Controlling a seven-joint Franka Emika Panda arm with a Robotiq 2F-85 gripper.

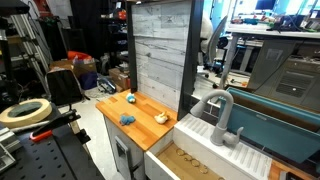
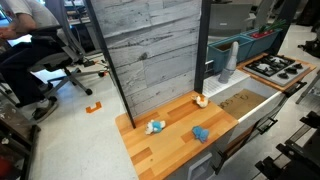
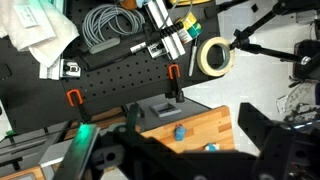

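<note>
Seen from above in the wrist view, my gripper stands open with nothing between its dark fingers. Beyond it lies the wooden counter (image 3: 195, 130), with a blue toy (image 3: 180, 133) and a white-and-teal toy (image 3: 211, 147) on it. Exterior view 2 shows the blue toy (image 2: 201, 133) near the counter's front edge, the white-and-teal toy (image 2: 155, 126) farther back, and a white-and-orange toy (image 2: 201, 101) close to the wall panel. A drawer (image 1: 190, 165) below the white sink section is pulled open, with small round items inside.
A grey faucet (image 1: 222, 115) rises from the sink area beside a teal basin (image 1: 265, 125). The wooden wall panel (image 2: 165, 60) backs the counter. Cable coil (image 3: 113, 18), tape roll (image 3: 214, 57) and tools lie on the dark cart. Bare wood surrounds the toys.
</note>
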